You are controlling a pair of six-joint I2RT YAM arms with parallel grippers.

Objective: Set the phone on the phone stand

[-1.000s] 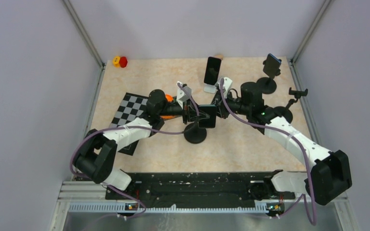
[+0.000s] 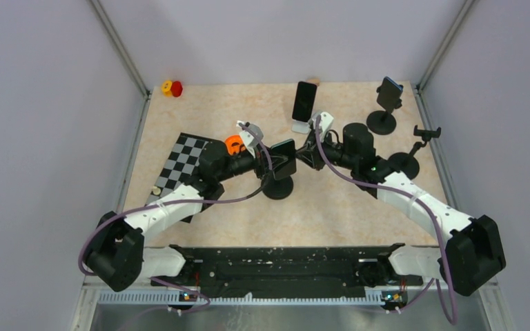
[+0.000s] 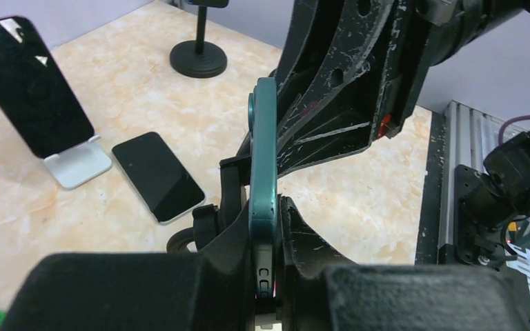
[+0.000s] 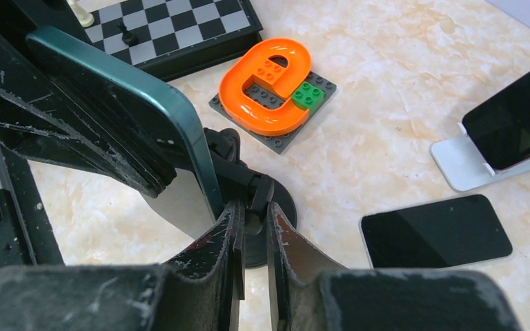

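In the middle of the table, a dark phone with a teal edge (image 3: 263,138) stands upright at a black stand, whose round base (image 2: 278,189) shows below it. My left gripper is shut on the phone, seen edge-on in the left wrist view. My right gripper is part open beside the phone, its fingertips at the stand's black holder (image 4: 248,179); whether anything is between them is hard to tell. In the top view both grippers meet at the stand from opposite sides.
A loose phone (image 4: 435,231) lies flat behind, near a white stand (image 4: 455,165) holding another phone. An orange track (image 4: 262,117) and chessboard (image 2: 179,165) are at left. Two more black stands (image 2: 404,162) (image 2: 381,123) are at right. The front middle is clear.
My left gripper and the phone have moved left and slightly back, and the stand's base appears slightly farther back. The right arm has shifted only slightly.
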